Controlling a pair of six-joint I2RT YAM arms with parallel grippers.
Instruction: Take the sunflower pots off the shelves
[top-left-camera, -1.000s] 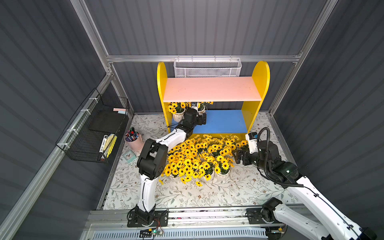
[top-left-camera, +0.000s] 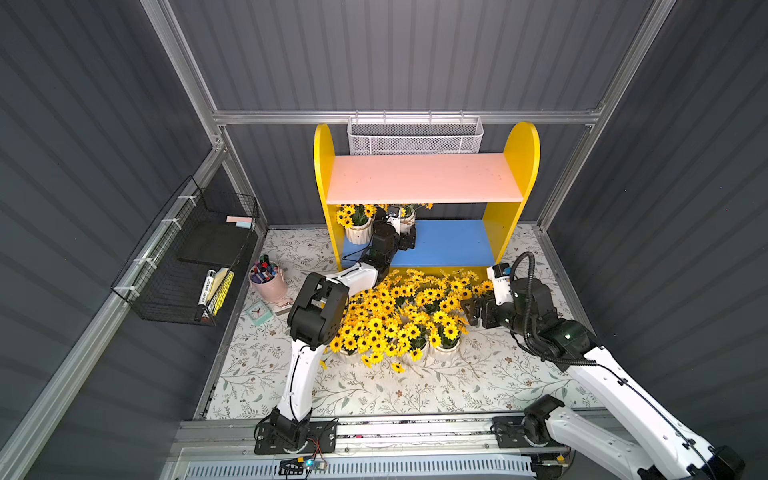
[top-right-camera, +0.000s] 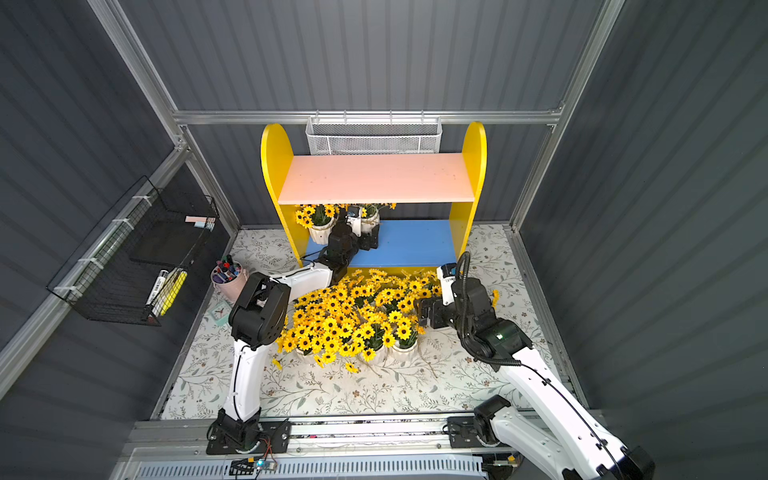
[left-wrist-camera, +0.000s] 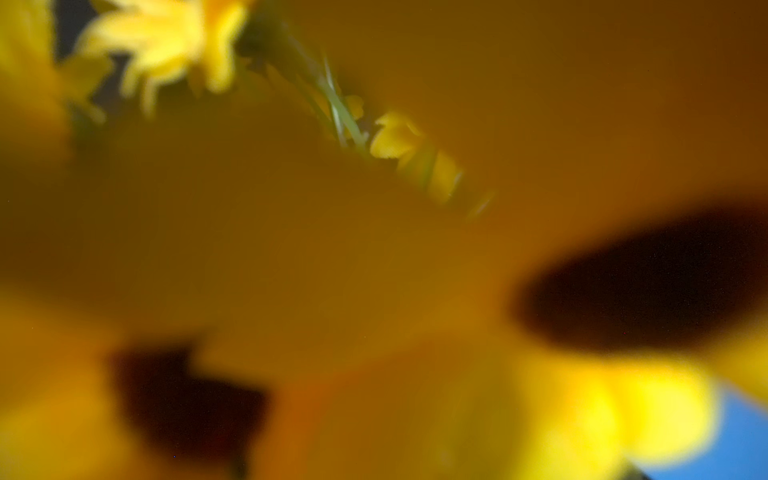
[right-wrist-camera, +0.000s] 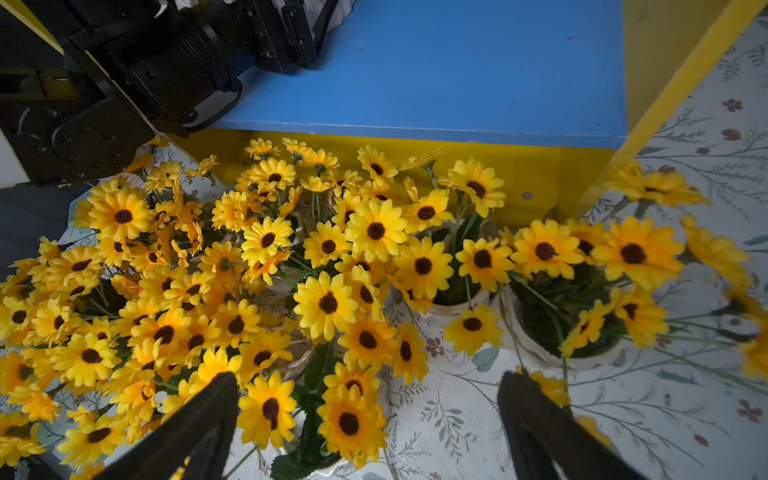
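Two sunflower pots stand on the blue shelf, under the pink top: the left one (top-left-camera: 359, 233) in full view, the other (top-right-camera: 369, 221) partly hidden behind my left gripper (top-left-camera: 405, 237). That gripper is open, right at the second pot; whether both fingers are around it is hard to see. Blurred yellow petals (left-wrist-camera: 608, 400) fill the left wrist view and cover its fingers. In front of the shelf, several sunflower pots crowd the table, their blooms (right-wrist-camera: 328, 302) overlapping. My right gripper hangs open over the right end of this group, nothing held between its fingers.
The right part of the blue shelf (top-left-camera: 452, 240) is bare, as is the pink top (top-left-camera: 424, 177). A yellow side panel (top-left-camera: 502, 224) bounds the shelf. A pink pen cup (top-left-camera: 269, 284) stands left. Free table lies in front of the flowers.
My left gripper has shifted slightly to the right on the shelf, and the flowers of the second pot sit a little further right. The right arm has barely moved.
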